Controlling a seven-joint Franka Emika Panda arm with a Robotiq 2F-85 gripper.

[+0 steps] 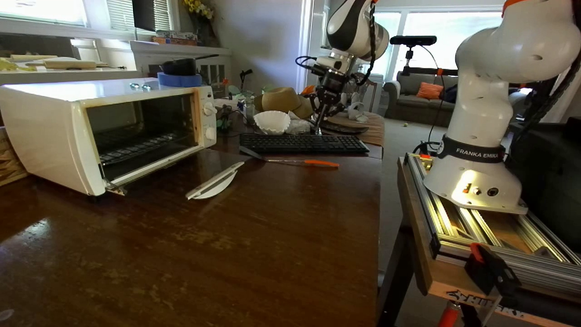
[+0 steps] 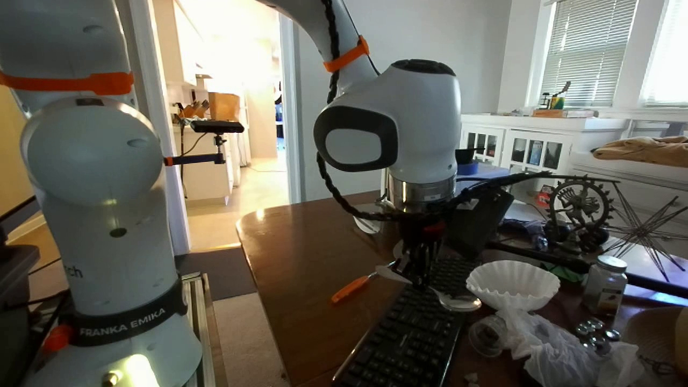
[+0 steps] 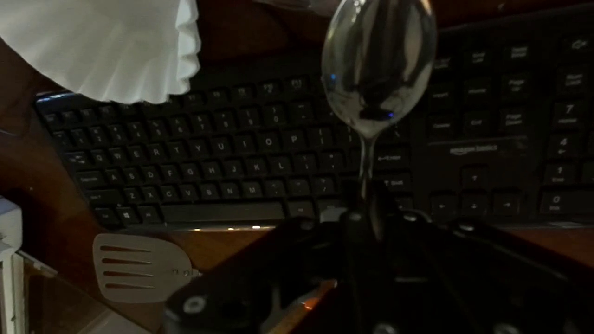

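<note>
A shiny metal spoon (image 3: 380, 67) fills the top of the wrist view, its handle running down between my fingers. My gripper is shut on that handle, pointing downward above the black keyboard (image 3: 222, 139). In exterior view 2 the spoon's bowl (image 2: 456, 302) sticks out from my gripper (image 2: 420, 280) toward the white fluted bowl (image 2: 513, 284). Exterior view 1 has my gripper (image 1: 319, 126) over the far side of the keyboard (image 1: 305, 144). Whether the spoon touches the keys is hard to tell.
A slotted spatula (image 3: 139, 267) with an orange handle (image 1: 321, 163) lies in front of the keyboard. The toaster oven (image 1: 49, 136) stands at the left, and a white lid-like piece (image 1: 215, 182) lies near it. Clutter with a glass jar (image 2: 604, 284) crowds the back. The front tabletop is otherwise clear.
</note>
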